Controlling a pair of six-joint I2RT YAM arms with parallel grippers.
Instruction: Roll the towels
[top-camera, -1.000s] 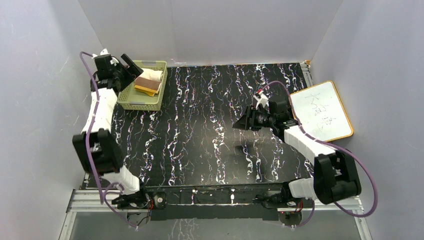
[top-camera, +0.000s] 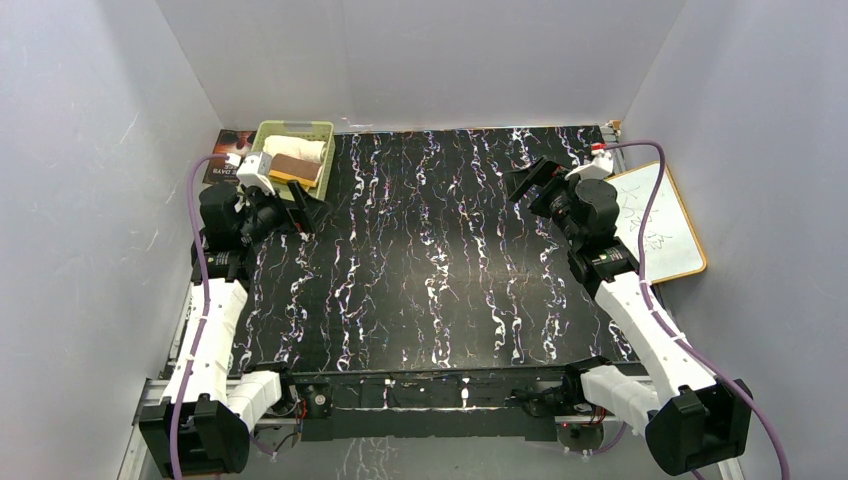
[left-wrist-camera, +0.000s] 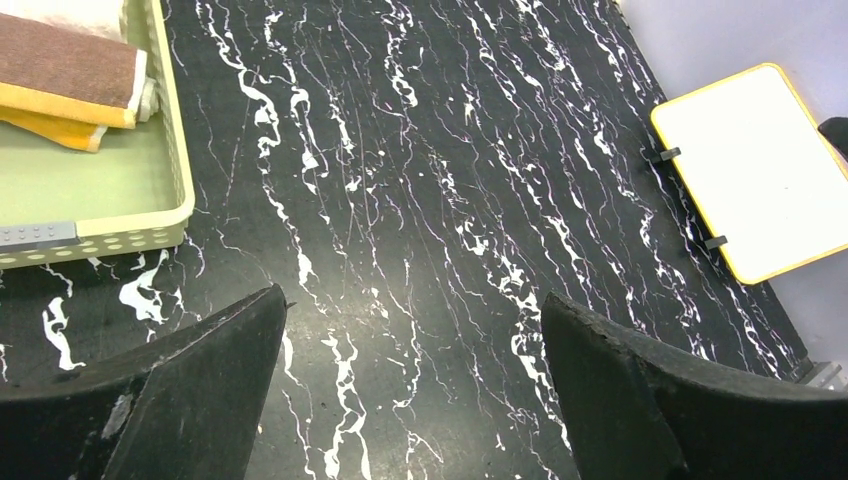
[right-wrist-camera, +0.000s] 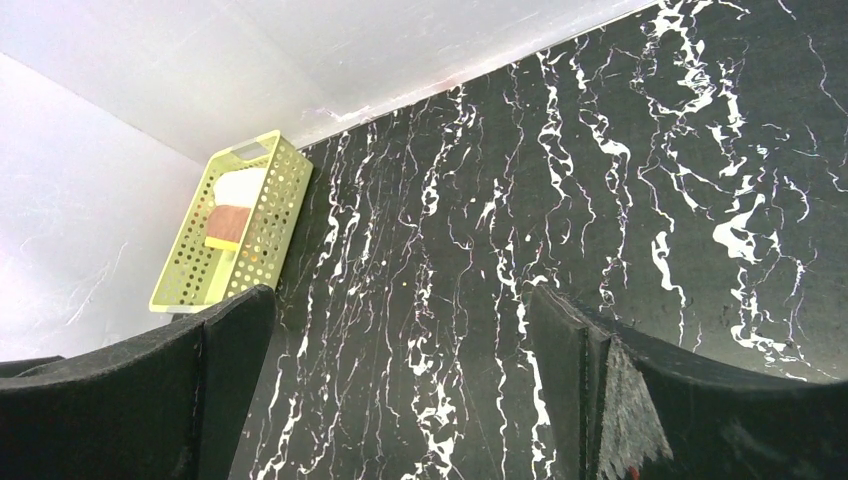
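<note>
Folded towels lie in a green plastic basket (top-camera: 320, 135) at the back left: a white one (top-camera: 294, 147) and a brown one with yellow (top-camera: 295, 168), also seen in both wrist views. My left gripper (top-camera: 305, 205) hovers at the basket's front right corner, open, with only bare table between its fingers in the left wrist view. My right gripper (top-camera: 525, 175) is over the back right of the table, open and empty, angled toward the left.
A whiteboard (top-camera: 660, 235) with writing and a yellow rim lies at the right edge. A dark printed item (top-camera: 225, 142) sits left of the basket. The table's middle (top-camera: 420, 270) is clear, with walls at back and sides.
My left gripper has moved from above the basket's back left toward the front right. My right arm has swung toward the back of the table.
</note>
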